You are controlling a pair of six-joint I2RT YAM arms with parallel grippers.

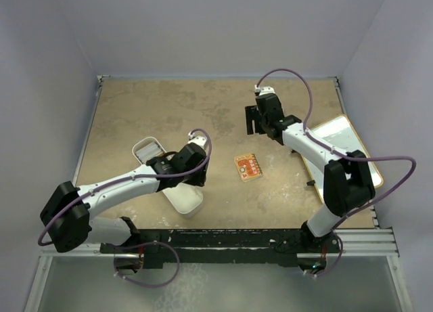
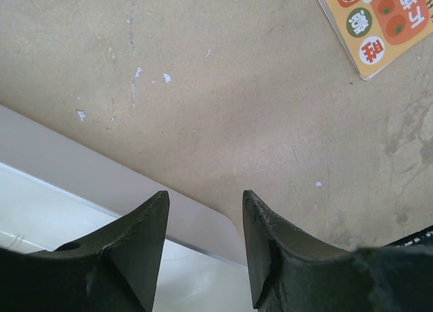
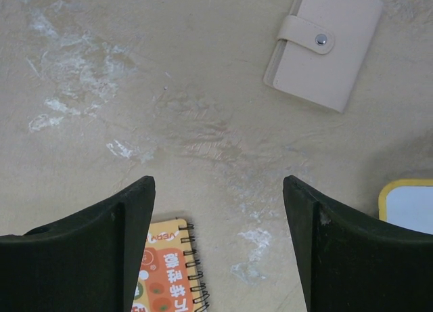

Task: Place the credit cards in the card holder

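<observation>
A beige card holder point(image 3: 325, 61) with a strap and snap lies at the back, seen in the right wrist view; my right gripper hangs open above the table short of it, nothing between its fingers. My left gripper is open over the edge of the long white tray point(image 2: 101, 183) at the left. In the top view that tray point(image 1: 183, 200) is partly hidden by my left arm. I cannot clearly tell any credit cards in these views.
An orange spiral notebook point(image 1: 247, 166) lies in the middle. A white board point(image 1: 335, 132) with yellow edging lies at the right under my right arm. The back left of the table is clear.
</observation>
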